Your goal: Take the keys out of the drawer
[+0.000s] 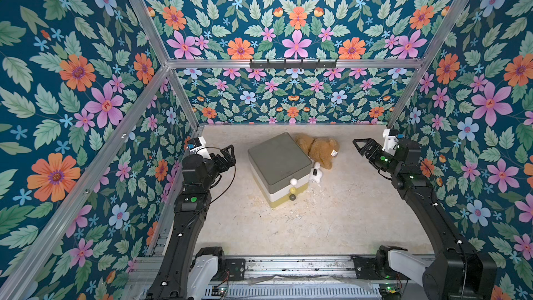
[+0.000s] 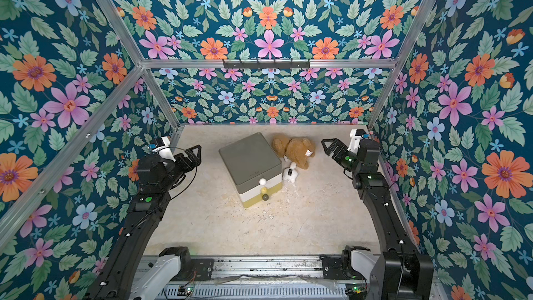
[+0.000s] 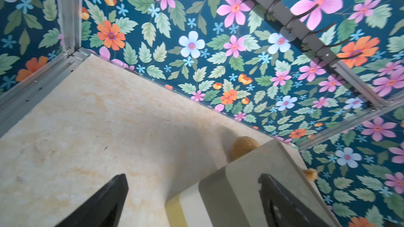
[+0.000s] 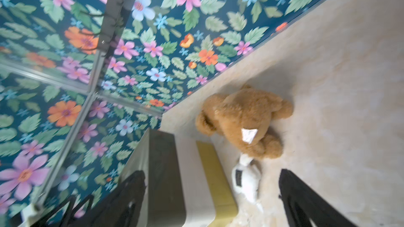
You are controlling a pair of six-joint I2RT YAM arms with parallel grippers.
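A small drawer box [image 1: 280,158] stands turned on the table, with a grey-green top, a white middle layer and a yellow lower layer. Round knobs [image 2: 263,181] sit at its near corner, and its drawers look closed. Keys are not visible in any view. Left of the box, in the air, my left gripper [image 1: 229,156] has its fingers [image 3: 110,199] wide apart, and nothing is between them. My right gripper [image 1: 361,145] is open and empty, away to the right of the box, its dark fingers [image 4: 294,195] spread in the right wrist view.
A brown teddy bear [image 4: 246,119] lies behind and right of the box. Against the box's right side is a small white plush [image 4: 248,180] with a dark patch. The table's front [image 1: 311,233] is clear apart from small specks.
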